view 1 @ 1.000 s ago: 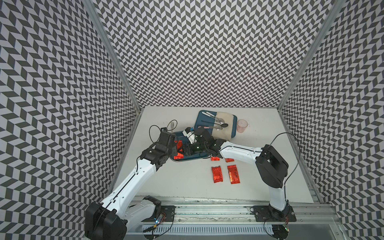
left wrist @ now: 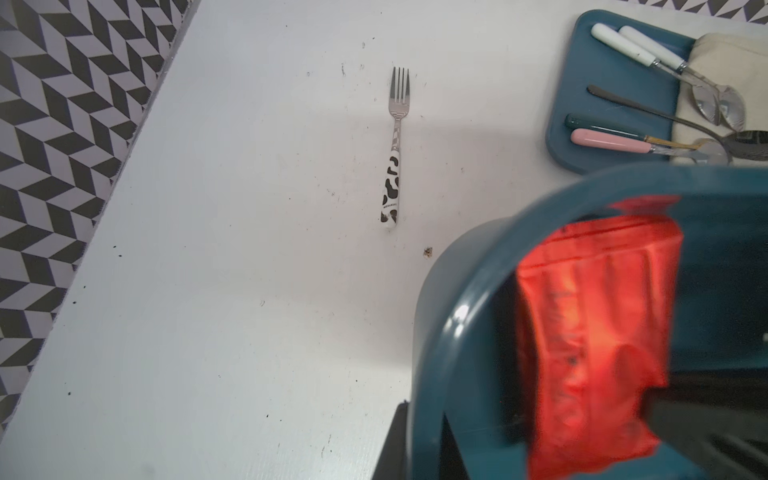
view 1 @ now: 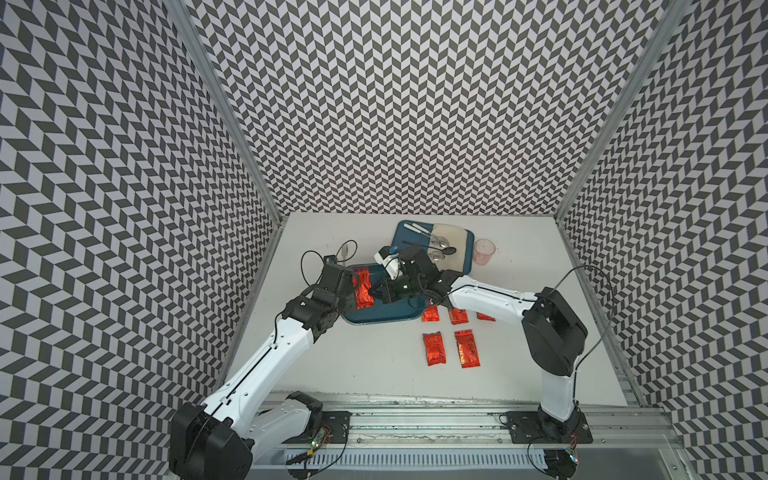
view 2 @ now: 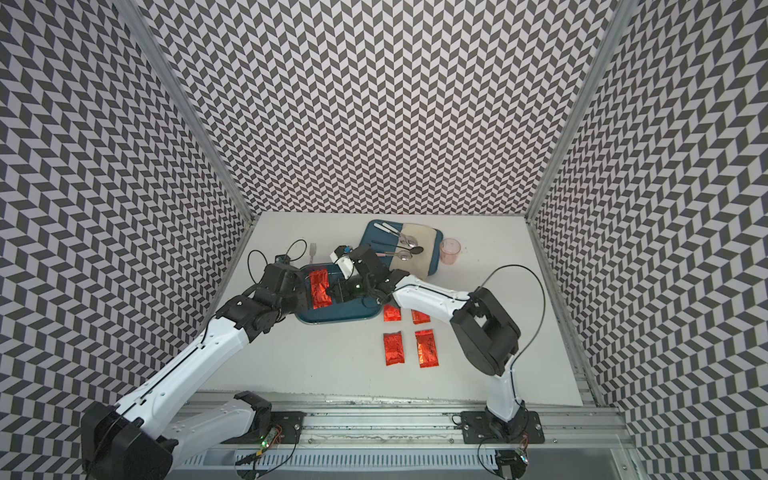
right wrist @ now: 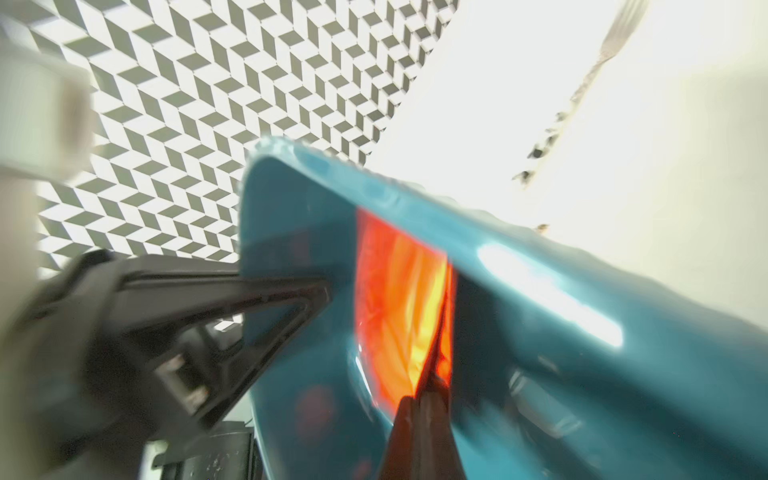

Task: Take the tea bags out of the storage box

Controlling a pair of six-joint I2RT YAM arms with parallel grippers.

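Note:
The blue storage box (left wrist: 473, 292) stands left of the table's middle. My left gripper is shut on its left wall, one finger outside and one inside. Over the box floor, a red tea bag (right wrist: 396, 308) stands raised, pinched by my right gripper, whose fingertips meet near its lower end. From the left wrist this bag hangs blurred, partly hidden low down by the dark right finger (left wrist: 720, 416). Several red tea bags lie on the table, among them a front left bag (view 1: 434, 349) and a front right bag (view 1: 467, 349).
A blue tray (left wrist: 616, 80) with several spoons and a beige cloth stands behind the box. A pink cup (view 1: 484, 252) is to its right. One fork (left wrist: 394, 152) lies behind left. Front-left table space is otherwise clear.
The right gripper and the tea bag have moved up and rightward. The left gripper stays at the box wall.

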